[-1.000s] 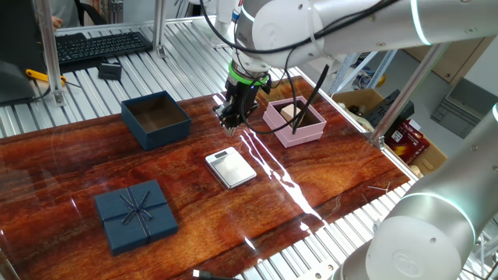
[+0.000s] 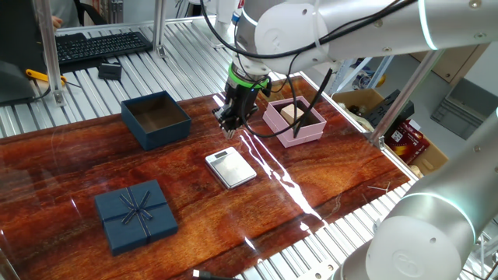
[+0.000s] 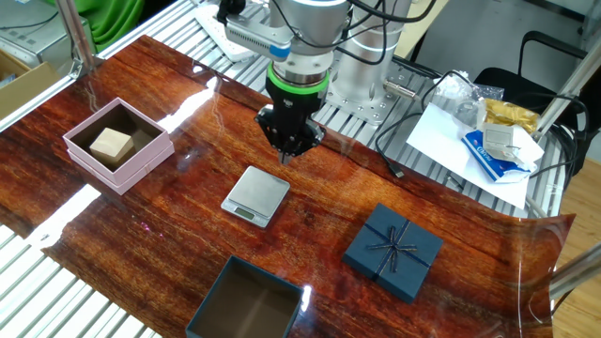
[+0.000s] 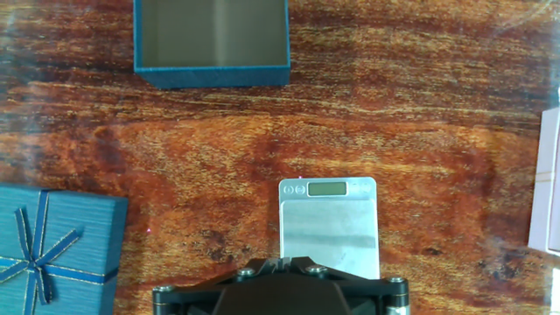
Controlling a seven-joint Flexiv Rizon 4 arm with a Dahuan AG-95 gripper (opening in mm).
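My gripper hangs above the table, pointing down, near the silver digital scale. Its fingertips meet with nothing showing between them, so it is shut. In the wrist view, the gripper covers the lower part of the scale, whose pan is bare where it shows. An open, empty dark blue box stands apart from a blue lid with a ribbon bow. Inside the open pink box rests a pale wooden block.
The glossy brown tabletop has free room between these things. Beyond its edge lie a keyboard and, on white paper, a blue packet. A loose cable reaches the table's edge near the arm base.
The upper arm links have shifted slightly from where they were a second ago, while the gripper is in nearly the same place. The boxes, lid, block and scale have not moved.
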